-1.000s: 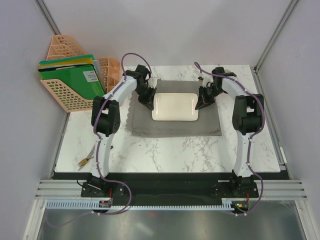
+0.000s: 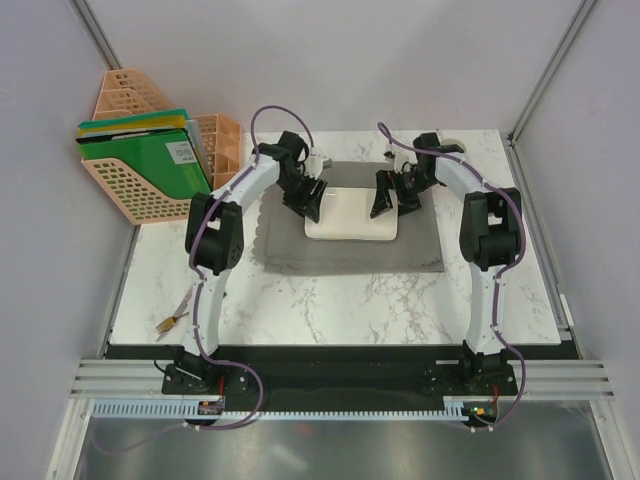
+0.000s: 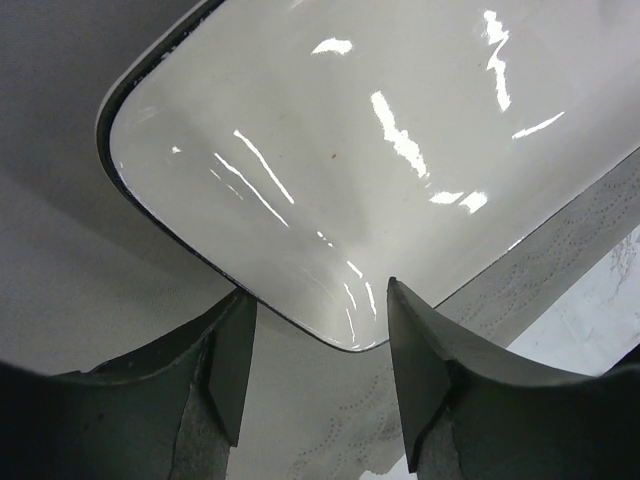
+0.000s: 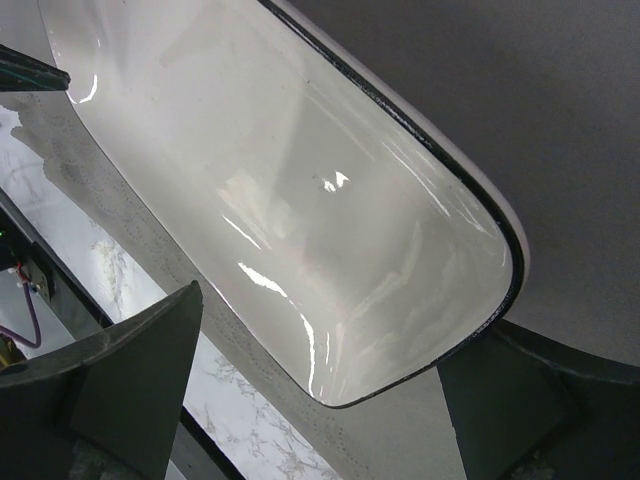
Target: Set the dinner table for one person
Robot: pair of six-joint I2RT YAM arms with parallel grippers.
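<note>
A white rectangular plate with a dark rim (image 2: 350, 225) lies on the grey placemat (image 2: 345, 259). My left gripper (image 2: 318, 207) is over the plate's left end, and my right gripper (image 2: 384, 204) is over the right end. In the left wrist view, a corner of the plate (image 3: 330, 200) reaches between the left gripper's parted fingers (image 3: 228, 345). Another corner of the plate (image 4: 360, 250) lies between the widely spread right fingers. One finger on each side sits close to the rim; whether they touch is unclear.
An orange basket (image 2: 150, 200) holding green folders (image 2: 140, 165) stands at the back left. Cutlery (image 2: 172, 320) lies at the front left of the marble table (image 2: 330, 310). The front middle is clear. A round object (image 2: 453, 145) is partly hidden behind the right arm.
Over the last second both grippers moved inward from beside the plate's ends to over them, and their fingers spread.
</note>
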